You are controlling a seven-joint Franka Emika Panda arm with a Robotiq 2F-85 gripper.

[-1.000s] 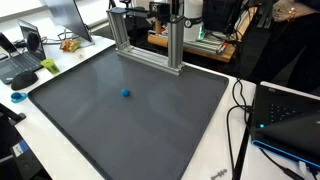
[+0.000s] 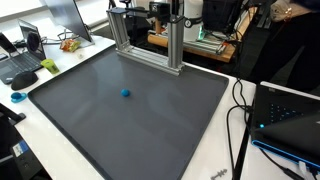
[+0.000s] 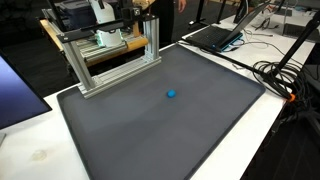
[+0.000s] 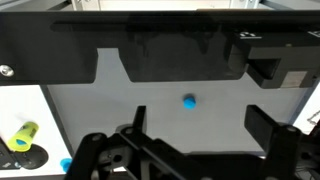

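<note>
A small blue round object (image 2: 126, 93) lies alone on the large grey mat (image 2: 150, 125). The same blue object (image 3: 171, 93) is near the middle of the mat in exterior view 2. From the wrist view, the blue object (image 4: 189, 101) shows small and far below, between and beyond the fingers. My gripper stands wide open, its two dark fingers apart with nothing between them. In both exterior views the gripper itself cannot be made out.
A metal frame (image 2: 148, 58) stands along one edge of the mat; a dark beam (image 4: 150, 55) crosses the wrist view. A yellow-green item (image 4: 22, 137) and another blue piece (image 2: 18, 97) lie beside the mat. A laptop (image 3: 217, 37) sits beyond. Most of the mat is bare.
</note>
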